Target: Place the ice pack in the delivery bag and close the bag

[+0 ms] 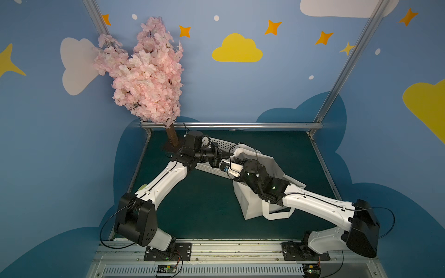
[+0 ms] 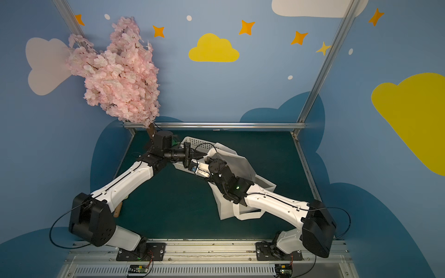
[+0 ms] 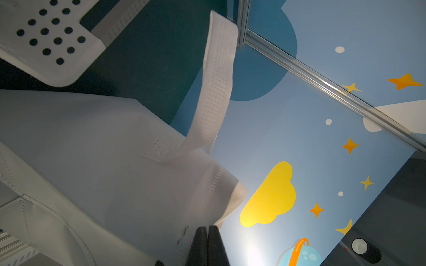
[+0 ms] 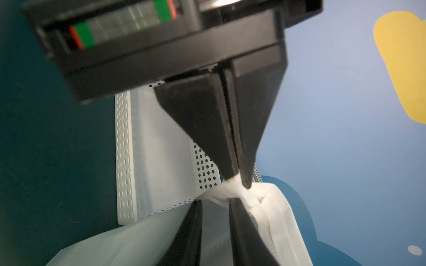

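The white delivery bag [image 1: 250, 199] stands right of centre, a strap [image 3: 215, 75] rising from it in the left wrist view. My left gripper is shut at the bag's upper edge; in the right wrist view its fingers [image 4: 248, 124] meet on the white fabric. My right gripper is part open over the bag's edge, just below the left one. I cannot make out an ice pack.
A white perforated basket [image 4: 124, 155] sits behind the bag. A pink blossom tree [image 1: 143, 78] stands at the back left.
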